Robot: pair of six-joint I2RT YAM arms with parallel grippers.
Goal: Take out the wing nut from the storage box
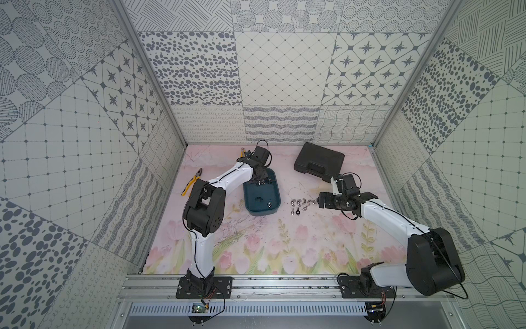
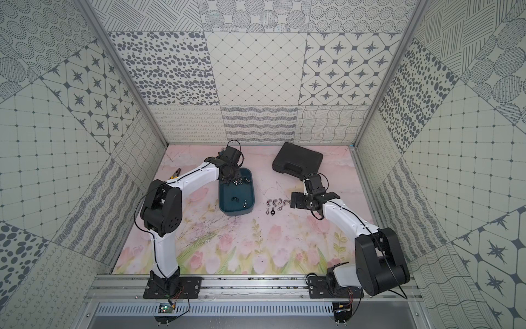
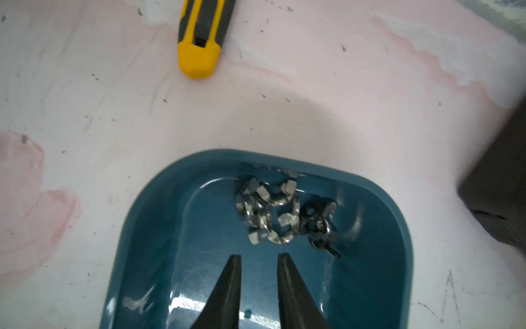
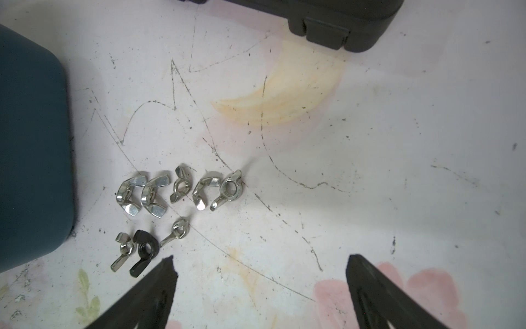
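Observation:
A dark teal storage box [image 1: 246, 204] stands left of the table's middle. In the left wrist view a cluster of silver wing nuts [image 3: 268, 213] lies against its far wall, with darker wing nuts [image 3: 319, 226] close by on the right. A couple more wing nuts [image 1: 269, 203] lie near the box's front end. Over the box my left gripper is parted by a narrow gap, holding nothing. My right gripper stands wide open and empty over the table. Two rows of wing nuts [image 4: 182, 186], mostly silver and one black, lie on the table right of the box.
A closed black case [image 1: 319, 160] lies at the back right. Yellow-handled pliers [image 1: 191, 182] rest at the far left, and a yellow-black tool [image 3: 200, 44] lies just behind the box. The table's front [image 1: 285, 252] is clear.

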